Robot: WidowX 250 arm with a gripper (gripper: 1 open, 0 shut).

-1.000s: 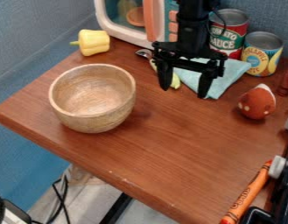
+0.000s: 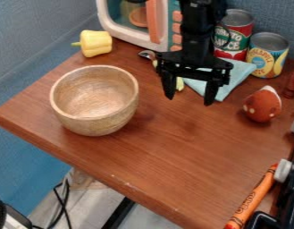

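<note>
My black gripper point(image 2: 189, 88) hangs over the folded light blue cloth point(image 2: 234, 77), its two fingers spread apart. A slim yellow object, partly hidden behind the left finger, lies by the cloth with a silver utensil point(image 2: 147, 55) just behind it. A wooden bowl point(image 2: 94, 100) stands empty on the left of the table point(image 2: 161, 161).
At the back are a toy microwave point(image 2: 124, 24), a yellow pepper point(image 2: 93, 43) and two cans point(image 2: 267, 55). A red-and-white egg-shaped toy point(image 2: 261, 106) sits at the right, with an orange crayon-like object point(image 2: 256, 199) near the front. The middle front is clear.
The gripper has shifted slightly, a little downward in the view. The objects on the table have not visibly moved.
</note>
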